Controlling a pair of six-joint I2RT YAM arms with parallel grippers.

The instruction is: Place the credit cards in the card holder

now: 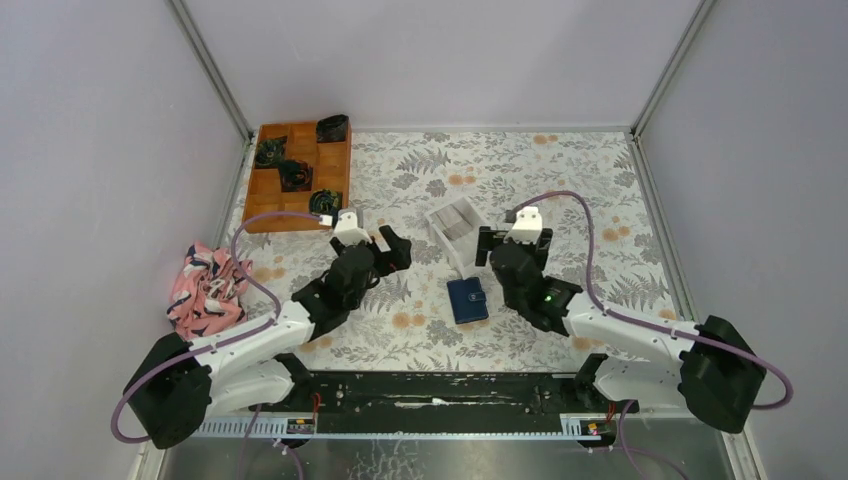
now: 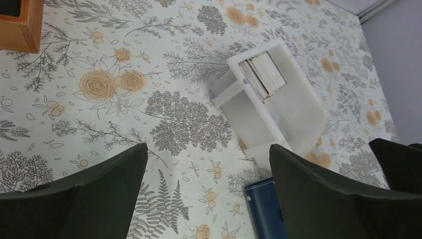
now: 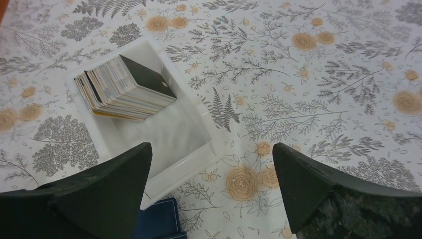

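A white tray [image 1: 446,227] stands mid-table, holding a stack of cards [image 3: 126,84] in its far part. Just in front of it lies a dark blue card holder [image 1: 467,300], partly hidden behind the fingers in both wrist views. My left gripper hangs open to the left of the tray, nothing between its fingers. My right gripper is open and empty too, above the table at the tray's right.
A wooden compartment box [image 1: 260,200] with dark coiled items stands at the back left. A pink patterned cloth [image 1: 205,290] lies at the left edge. The back right of the table is clear.
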